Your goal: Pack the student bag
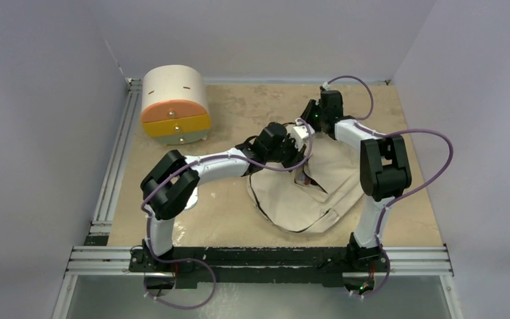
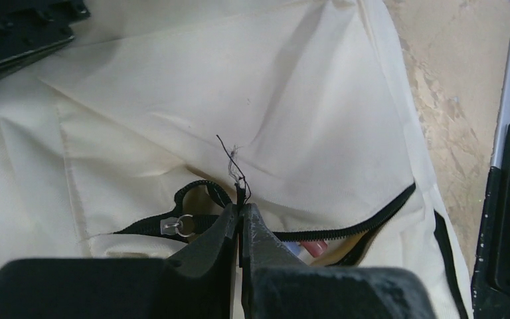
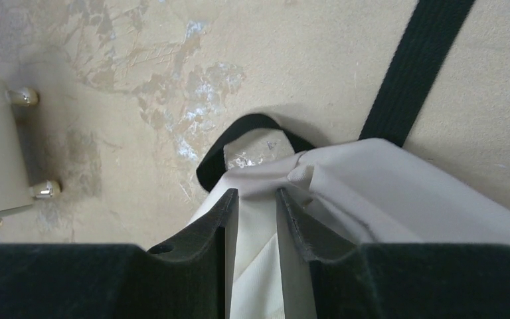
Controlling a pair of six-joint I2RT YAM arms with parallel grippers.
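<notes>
The cream cloth bag (image 1: 292,206) lies crumpled, its black zipper (image 2: 325,234) partly open over small red and blue items (image 2: 312,247). My left gripper is shut above the zipper opening, a dark tab with loose threads at its tips. Up at the bag's top end is my right gripper, part open over white fabric beside a black strap loop (image 3: 246,121); whether fabric is between the fingers is unclear.
A rounded cabinet with coloured drawers (image 1: 176,106) stands at the back left. A white object (image 1: 191,199) lies partly hidden under the left arm. Bare tabletop (image 1: 226,212) shows front left.
</notes>
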